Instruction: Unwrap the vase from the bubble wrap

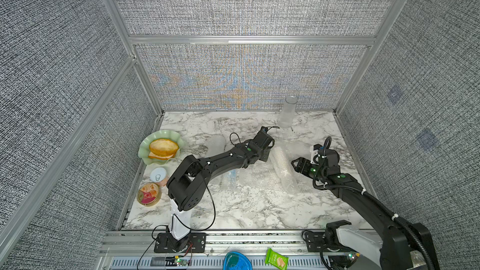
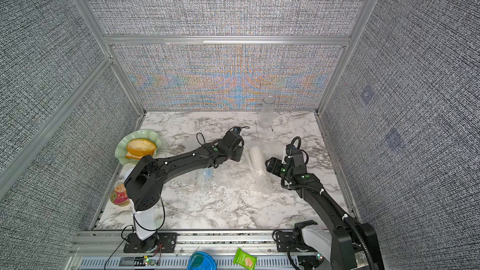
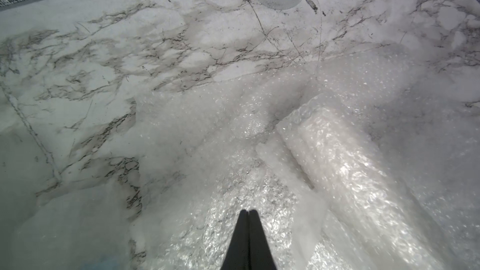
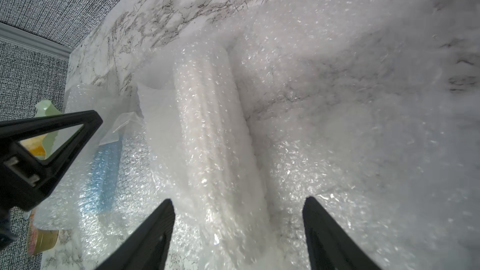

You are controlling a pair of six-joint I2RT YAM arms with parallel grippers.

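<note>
A sheet of clear bubble wrap [image 4: 325, 135] lies spread on the table, and a rolled part of it [image 4: 210, 120] forms a long ridge. Whether anything is inside the roll cannot be told. At the back, a clear ribbed glass cylinder [image 1: 288, 112], likely the vase, stands upright with no wrap seen around it. My left gripper is shut above the wrap just left of the roll, nothing showing between its fingers. Over the roll, my right gripper has its fingers apart on either side of the ridge in view; contact is unclear.
A green scalloped bowl with bread [image 1: 163, 146], a small can [image 1: 159, 175] and a round tub [image 1: 149, 194] stand along the left edge. A wrapped blue item [image 4: 102, 175] lies left of the roll. The table front is clear.
</note>
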